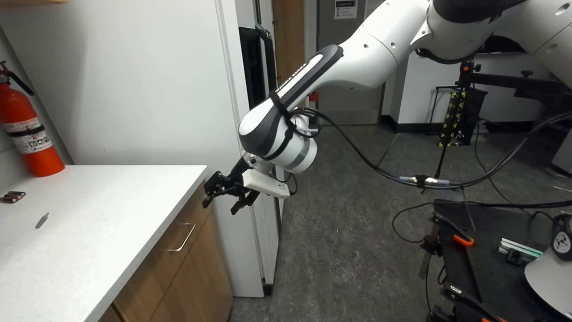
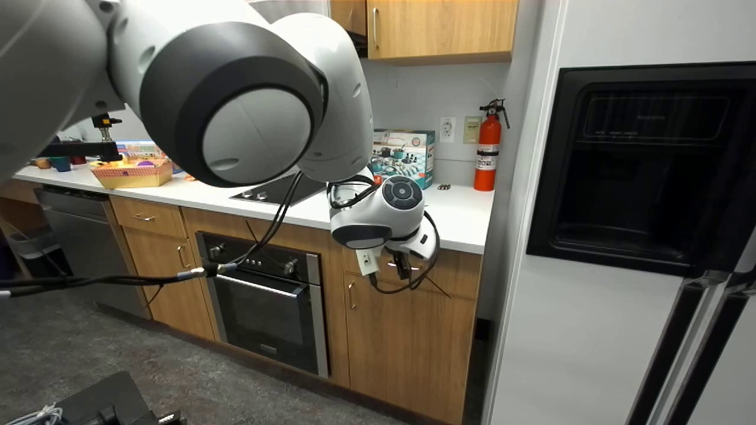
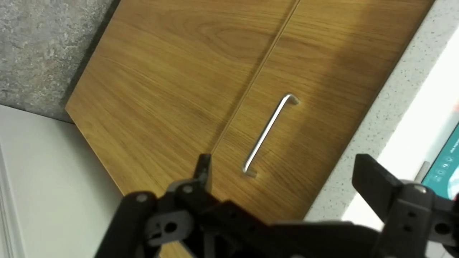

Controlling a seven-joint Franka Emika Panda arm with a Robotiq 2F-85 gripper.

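My gripper is open and empty, its black fingers spread wide, in the air off the end of the counter. In the wrist view the silver bar handle appears between and beyond the two fingertips, untouched. That handle is fixed to a wooden drawer front, which is closed beneath the countertop edge. Exterior view 1 shows the same handle a little lower and to the left of the fingers. From exterior view 2, the wrist hides most of the drawer and the fingers are hard to make out.
On the white countertop lie small batteries and a grey marker-like item. A red fire extinguisher stands at the back. The tall white fridge closes off one side. Open floor lies behind the arm.
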